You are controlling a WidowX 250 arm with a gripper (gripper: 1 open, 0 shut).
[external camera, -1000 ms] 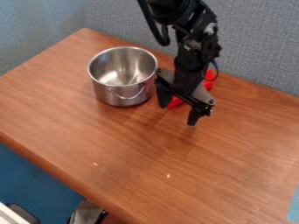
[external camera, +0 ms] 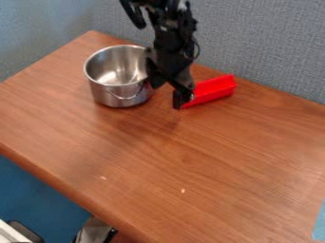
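Note:
A steel pot with a wire handle stands on the wooden table at the upper left. My black gripper is open just right of the pot, low over the table. A red object, long and boxy, lies behind and to the right of the gripper, partly hidden by it.
The front and right of the table are clear. A grey padded wall runs along the back, and blue floor shows beyond the table's lower left edge.
My gripper has moved back and to the left, away from the front, uncovering more of the red object. The pot appears slightly farther back.

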